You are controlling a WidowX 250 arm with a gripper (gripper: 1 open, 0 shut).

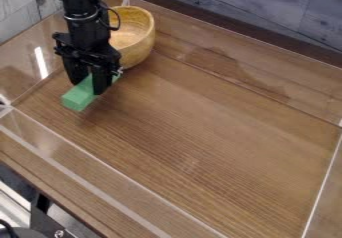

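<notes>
In the upper left of the camera view my black gripper (88,66) reaches down over a bright green object (80,96) on the wooden table, shut on it. The object's upper end is partly hidden by the fingers, and it looks slightly tilted. Behind the arm stands a tan, rounded bowl or basket (135,30), partly covered by the arm.
The wooden tabletop (227,142) is bare across the middle and right. Its left edge runs close beside the green object, with dark floor and cables at the lower left corner.
</notes>
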